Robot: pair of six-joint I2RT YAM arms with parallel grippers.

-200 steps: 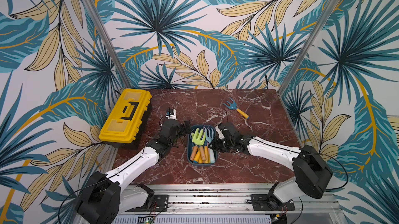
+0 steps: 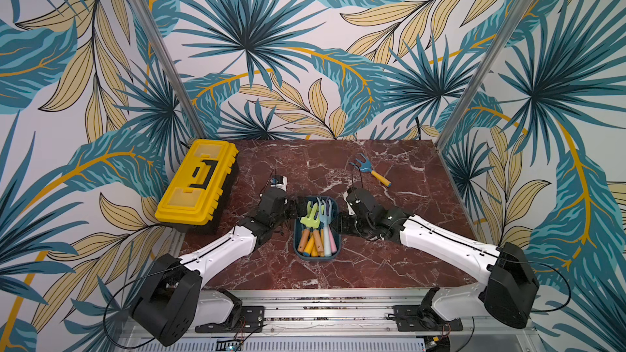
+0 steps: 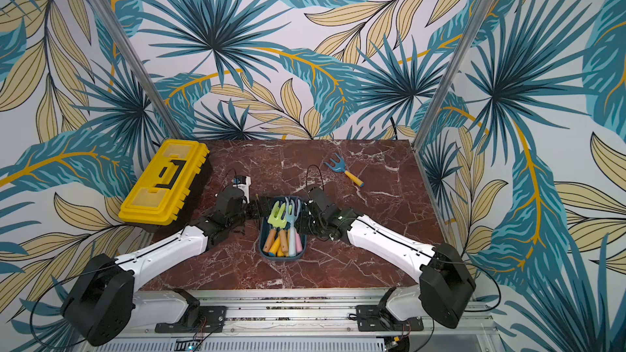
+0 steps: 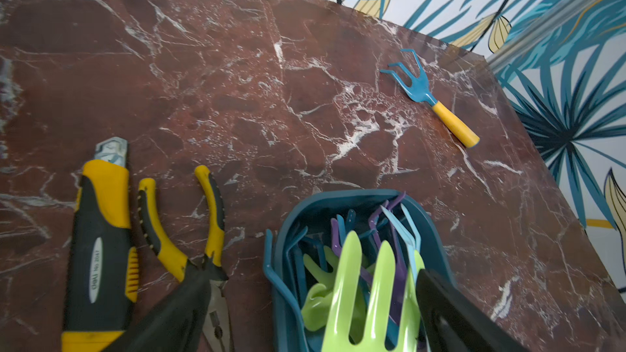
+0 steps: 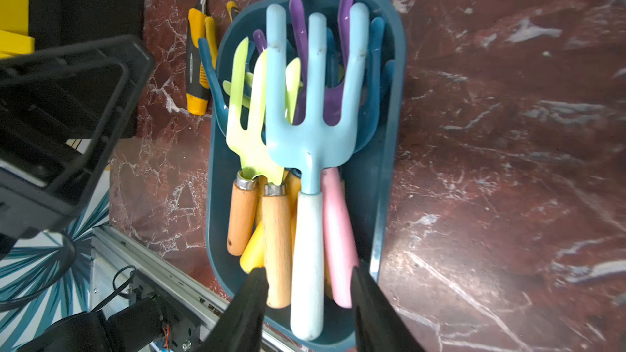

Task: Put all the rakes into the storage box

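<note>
In the right wrist view, a light-blue rake with a white handle lies on top of other rakes in the dark teal storage box. My right gripper is over the box's near end, its fingers parted on both sides of the handles and none gripped. In the left wrist view, my open left gripper is over the box's left side; one finger overlaps a lime-green rake. Another rake, blue with a yellow handle, lies on the table toward the back right.
Left of the box lie a yellow-black utility knife and pliers. A yellow toolbox stands at the table's left side. Clear marble surrounds the blue rake at the back and the right of the table.
The white handle in the box has shifted left, showing a pink handle beside it. My right arm has drawn back to the right; my left gripper has moved slightly right toward the box.
</note>
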